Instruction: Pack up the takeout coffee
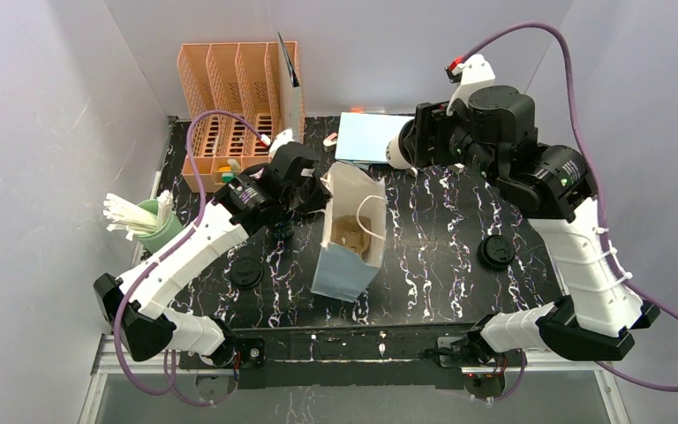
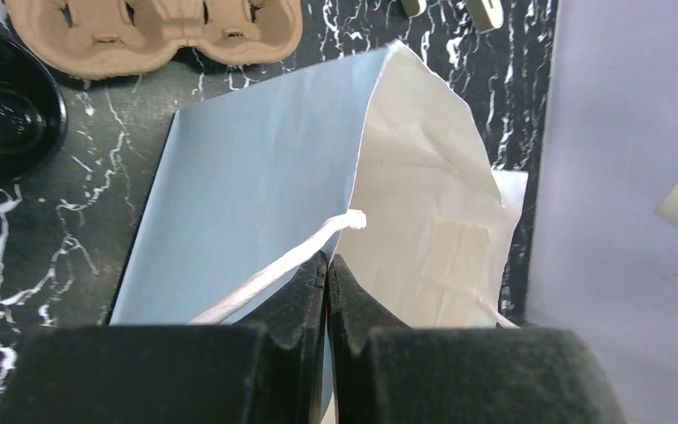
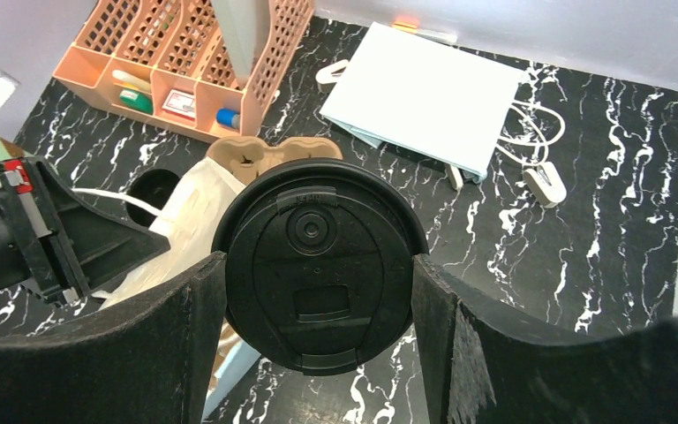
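The light blue paper bag (image 1: 344, 265) stands open mid-table, a cardboard piece inside. My left gripper is shut at the bag's upper edge, by a white handle; whether paper is between its fingers is unclear. Up and right of the bag, my right gripper is shut on a lidded coffee cup, its black lid (image 3: 318, 252) filling the middle of the right wrist view and its white side (image 1: 395, 153) visible from above. A cardboard cup carrier (image 2: 154, 26) lies behind the bag.
An orange divider rack (image 1: 221, 79) stands at the back left, beside folded blue bags (image 1: 371, 132). A green holder of white sticks (image 1: 154, 230) is at the left. Black lids (image 1: 497, 252) lie at both sides. The right middle of the table is mostly clear.
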